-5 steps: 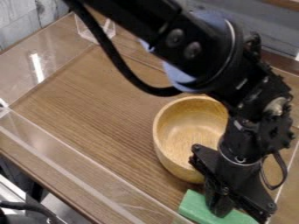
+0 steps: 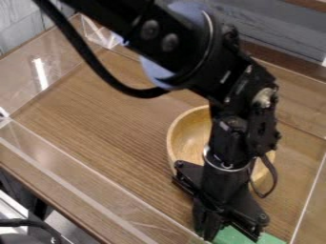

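Note:
My black gripper (image 2: 214,214) hangs low at the bottom right, shut, with nothing visible between its fingers. It sits over the near part of a yellow bowl (image 2: 189,131), which it largely hides. A green flat object (image 2: 239,237) lies at the bottom edge just under and behind the fingers; whether they touch it I cannot tell.
The wooden surface (image 2: 109,124) is clear to the left and middle. Clear plastic edges run along the left and near side, and a wall closes the back. A dark cable lies at the lower left corner.
The gripper has shifted left from the right side, now covering more of the bowl and the left part of the green object.

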